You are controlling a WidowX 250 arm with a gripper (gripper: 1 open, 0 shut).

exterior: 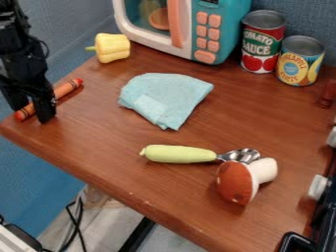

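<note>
My black gripper (34, 106) is low at the left edge of the wooden table, down at an orange crayon-like stick (63, 90) that lies there. Its fingers overlap the stick; whether they are shut on it I cannot tell.
A yellow pepper (110, 47), toy microwave (168, 22), tomato can (261, 44) and second can (300, 63) stand at the back. A blue cloth (163, 95) lies mid-table; a spoon (183, 154) and toy mushroom (241, 181) lie nearer. A black appliance edges the right side.
</note>
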